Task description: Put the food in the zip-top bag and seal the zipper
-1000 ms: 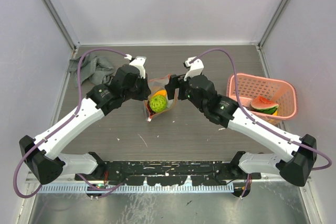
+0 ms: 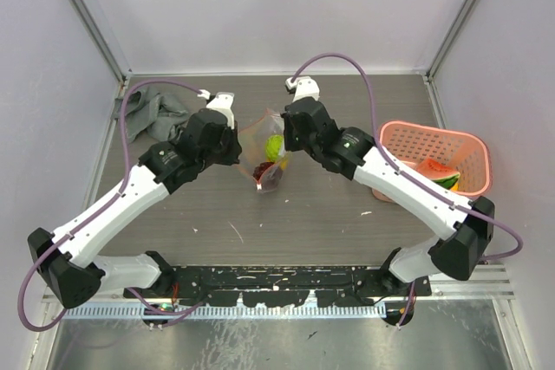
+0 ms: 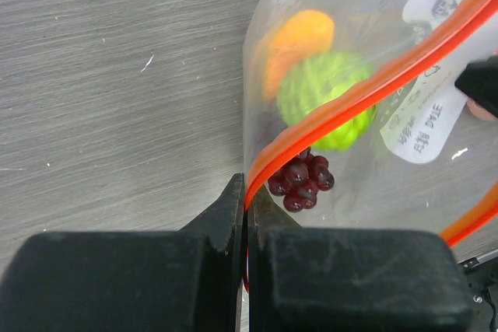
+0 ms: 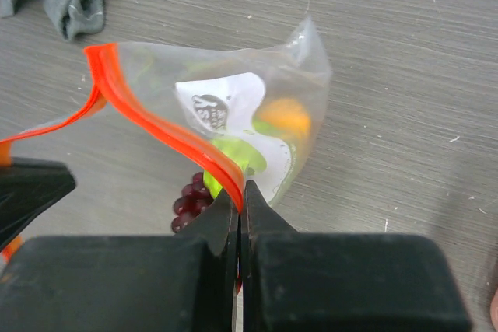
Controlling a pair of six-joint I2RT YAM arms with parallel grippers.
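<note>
Between my two arms hangs the clear zip top bag (image 2: 251,146), its orange-edged mouth spread between the grippers. My left gripper is shut on one orange edge of the mouth. On another part of that orange edge, my right gripper is shut. Inside the bag are a green round fruit (image 3: 327,99), an orange piece of food (image 3: 299,40) and a cluster of dark red grapes (image 3: 302,180). Through the bag's wall the right wrist view shows the grapes (image 4: 191,201) and a white label (image 4: 233,122).
At the right stands a salmon-coloured basket (image 2: 399,132) holding a watermelon slice (image 2: 436,171) and other food. A grey cloth (image 2: 154,113) lies at the back left. The table in front of the bag is clear.
The right gripper came in to the bag's mouth and shut on its edge. Since about a second ago both arms have shifted, and the bag's food has moved toward the right.
</note>
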